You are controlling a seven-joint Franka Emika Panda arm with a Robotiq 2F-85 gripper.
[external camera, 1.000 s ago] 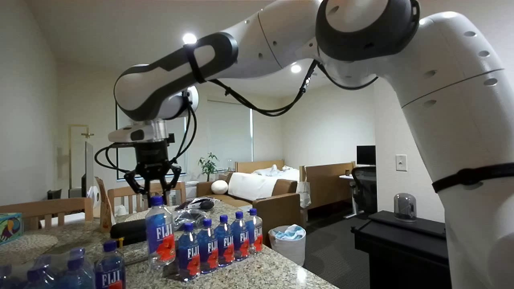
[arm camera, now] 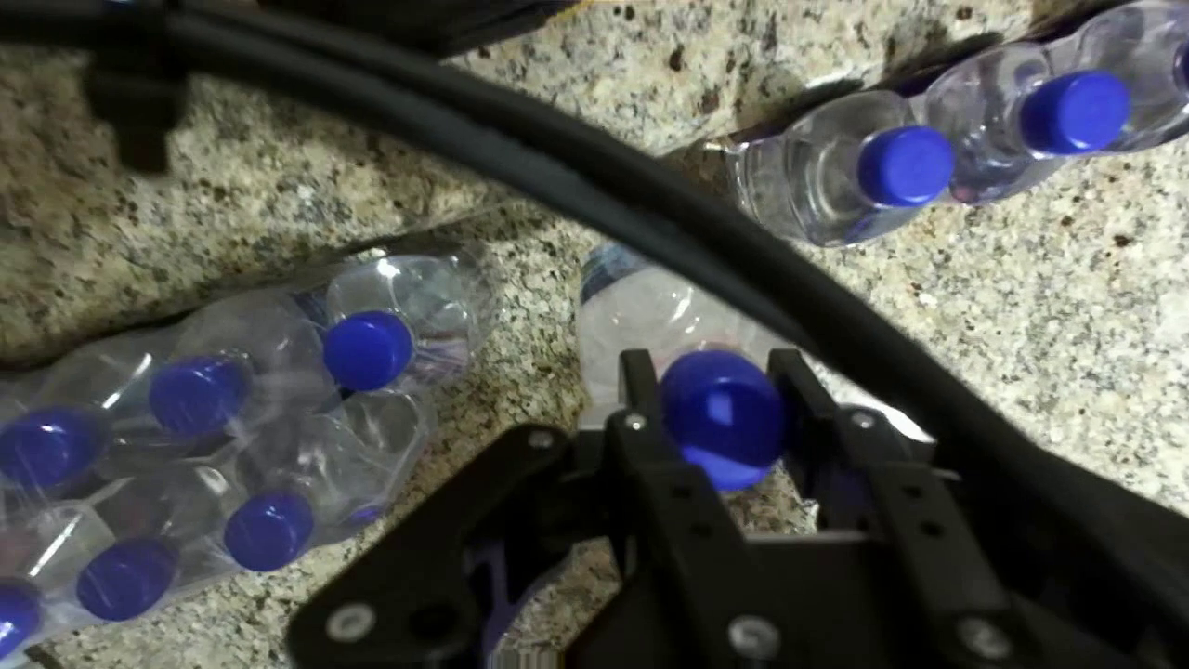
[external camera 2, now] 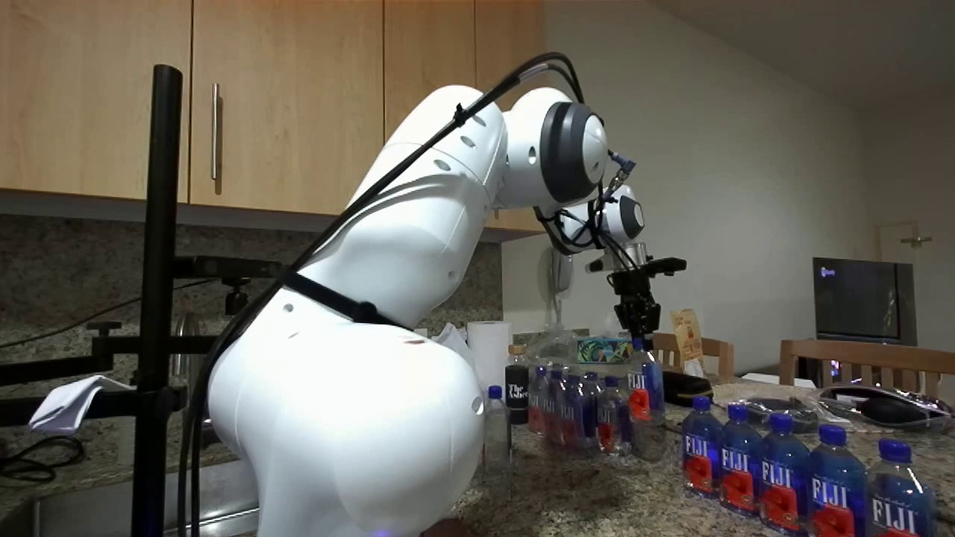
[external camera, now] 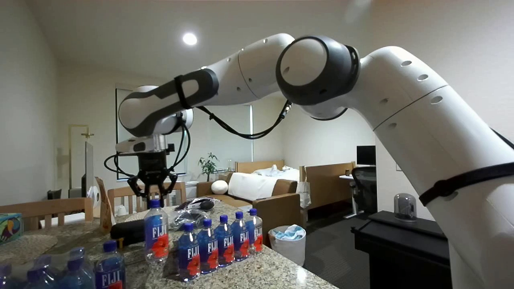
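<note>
My gripper is shut on the blue cap [arm camera: 722,414] of one water bottle, a finger on each side of the cap. In exterior view 1 the held bottle [external camera: 156,230] hangs upright beneath the gripper [external camera: 154,196], its base seemingly a little above the counter. Exterior view 2 shows the same bottle [external camera 2: 644,386] behind the near row. Several standing bottles form a line, with the closest one [external camera: 188,253] just right of the held bottle. On its other side is a cluster of bottles in clear plastic wrap [arm camera: 267,446].
Granite counter [external camera: 289,277] runs beneath everything. A black case [external camera: 129,232] and crumpled clear plastic [external camera: 188,217] lie behind the held bottle. In the wrist view a dark cable [arm camera: 713,240] crosses over part of that bottle. Some bare counter separates it from the wrapped pack.
In exterior view 1 the held bottle has shifted slightly left and looks a bit smaller. The arm's elbow and forearm have swung left and lower in the picture. The standing bottles have stayed put.
</note>
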